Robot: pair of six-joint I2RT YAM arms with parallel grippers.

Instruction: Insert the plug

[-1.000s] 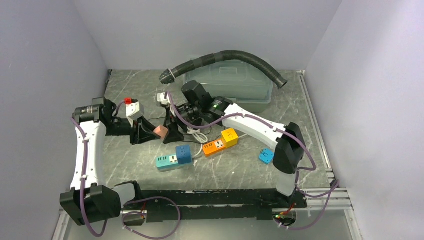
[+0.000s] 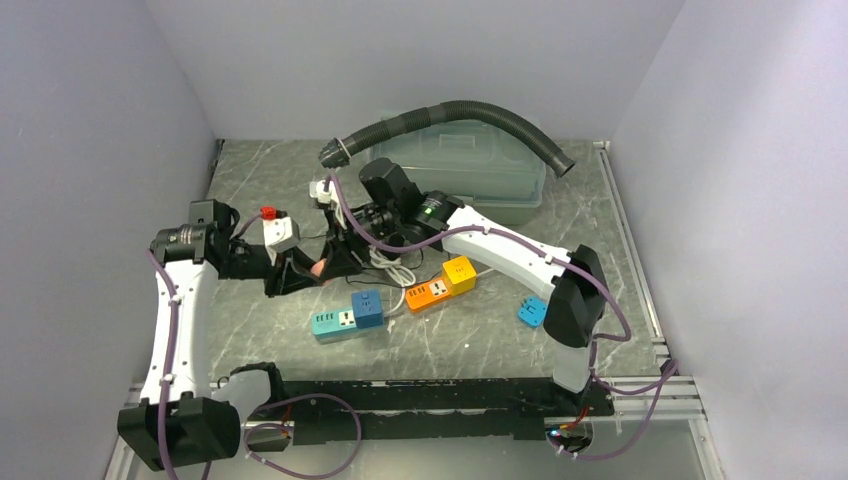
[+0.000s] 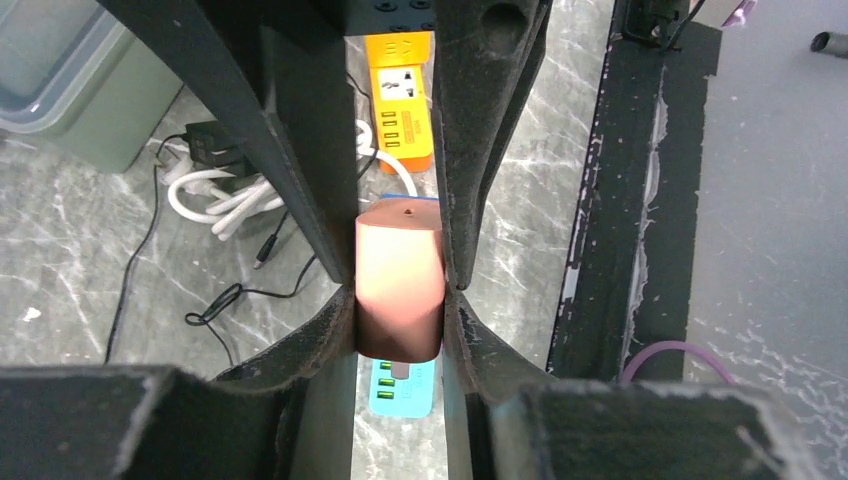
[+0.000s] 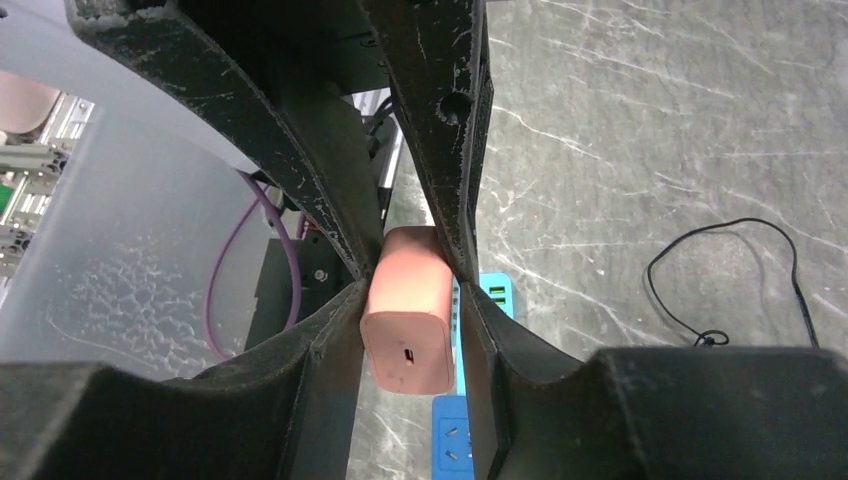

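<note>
Above the left-centre of the table, my left gripper (image 2: pixel 313 270) and right gripper (image 2: pixel 330 268) meet tip to tip around a pink plug (image 2: pixel 318 268). In the left wrist view the plug (image 3: pixel 400 285) sits between my left fingers, which press its two sides. My right fingers (image 3: pixel 462 225) reach it from the opposite end. The right wrist view shows the plug's (image 4: pixel 408 350) face with a small slot, held between the fingers of both grippers. Below lies a teal power strip (image 2: pixel 328 324) with a blue cube plug (image 2: pixel 367 309) at its right end; its white outlet shows.
An orange strip (image 2: pixel 425 294) with a yellow cube (image 2: pixel 459 276) lies to the right, and a small blue plug (image 2: pixel 532 311) further right. White cable (image 2: pixel 395 268) is coiled behind the strips. A clear bin (image 2: pixel 460 160) with a black hose (image 2: pixel 450 112) stands at the back.
My left gripper has shifted slightly right, bringing the plug deeper between the right gripper's fingers. Less of the plug shows from above. The right arm has barely moved.
</note>
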